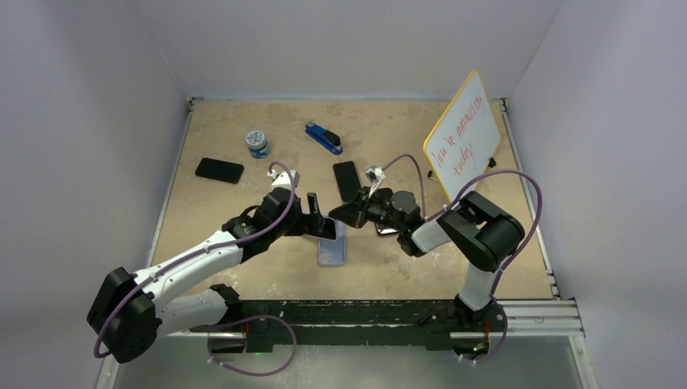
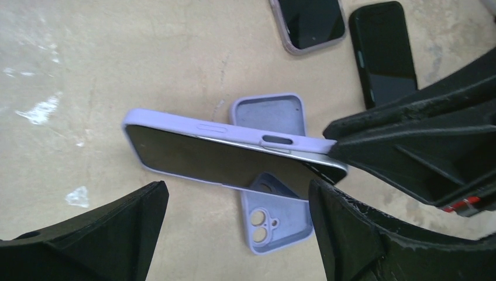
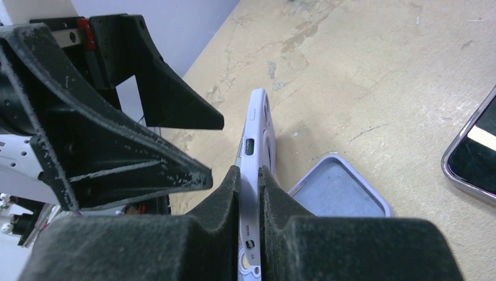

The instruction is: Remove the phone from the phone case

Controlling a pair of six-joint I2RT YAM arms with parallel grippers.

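The phone in its lilac case (image 2: 205,152) is raised on edge, tilted, over an empty lilac case (image 1: 331,253) on the table. A silvery edge of phone shows inside the rim at the right end. My right gripper has its fingertips at that end, one on each side of the cased phone; whether they grip it is unclear. My left gripper is open, its fingers spread in front of the phone, nothing held between them.
Other phones (image 1: 219,169) (image 1: 347,180) lie around, one partly under the right arm. A stapler (image 1: 322,138), a jar (image 1: 257,144) and a whiteboard (image 1: 460,131) stand farther out. The front table is clear.
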